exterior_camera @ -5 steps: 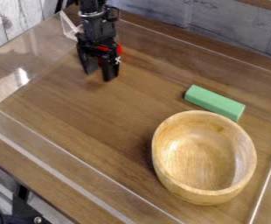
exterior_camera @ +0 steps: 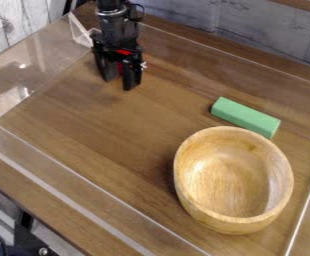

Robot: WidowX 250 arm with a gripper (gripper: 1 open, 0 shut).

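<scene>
My gripper (exterior_camera: 122, 68) is a black shape at the top left of the camera view, low over the wooden table (exterior_camera: 104, 140). A small red object (exterior_camera: 122, 52) shows behind it, mostly hidden by the gripper; whether the fingers touch or hold it I cannot tell. A green block (exterior_camera: 245, 117) lies at the right. A wooden bowl (exterior_camera: 233, 205) stands at the lower right.
The middle and left of the table are otherwise clear. A clear plastic strip runs along the left side, and walls border the back and left.
My gripper has shifted slightly, and the red object is more covered by it than before. The block and bowl are unmoved.
</scene>
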